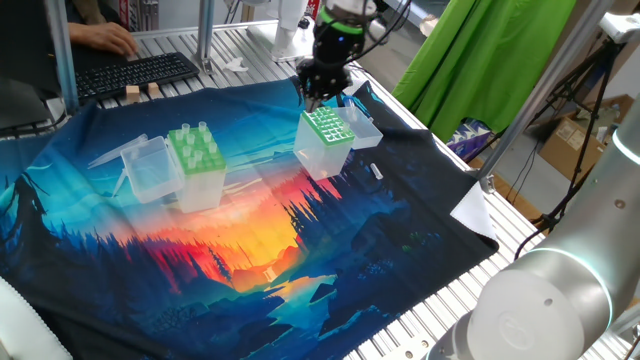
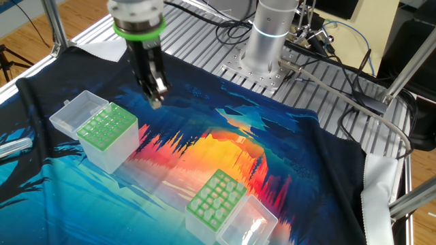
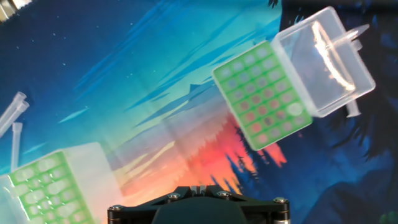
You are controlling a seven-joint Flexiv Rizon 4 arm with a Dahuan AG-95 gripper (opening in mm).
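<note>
My gripper [image 1: 310, 104] hangs in the air, in exterior view 1 just behind the right-hand tip box. In exterior view 2 its narrow tip [image 2: 156, 103] stands over the dark cloth, clear of both boxes. The wrist view has its fingers [image 3: 198, 190] together at the bottom edge, with nothing showing between them. One clear box with a green grid [image 3: 264, 96] has its grid holes largely empty. A second box with a green grid [image 1: 197, 148] carries several clear tips upright. Each box has its clear lid [image 1: 153, 168] folded open beside it.
A printed landscape cloth [image 1: 270, 240] covers the table, its middle free. Loose clear tips [image 3: 12, 112] lie near the filled box. A small white piece [image 1: 376, 171] lies by the other box. A person's hand [image 1: 105, 38] rests at a keyboard [image 1: 140, 75] behind.
</note>
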